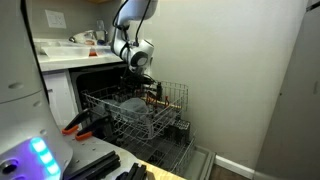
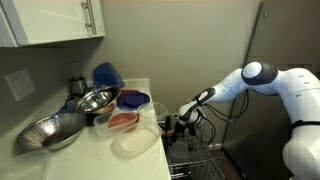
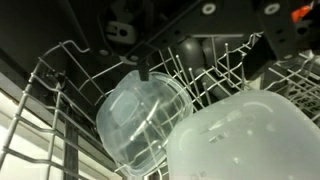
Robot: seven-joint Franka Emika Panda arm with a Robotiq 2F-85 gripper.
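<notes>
My gripper spans the top of the wrist view, its dark fingers (image 3: 143,66) set apart. Nothing shows between them except rack wires and a dark rounded shape farther back. Below them, in the wire rack (image 3: 45,130), sit a clear round-cornered container (image 3: 135,120) and, to its right, a frosted plastic container (image 3: 245,140). Neither is visibly held. Exterior view 1 has the gripper (image 1: 140,78) low over the back part of the pulled-out dishwasher rack (image 1: 160,125); a pale piece (image 1: 133,104) lies in that rack. The fingertips are too small to make out there.
The counter (image 2: 95,160) beside the rack carries a steel colander (image 2: 52,133), a metal bowl (image 2: 98,99), clear plastic tubs (image 2: 135,140) and a blue bowl (image 2: 133,100). A lower rack (image 1: 170,155) is also pulled out. The wall (image 1: 235,80) stands close behind.
</notes>
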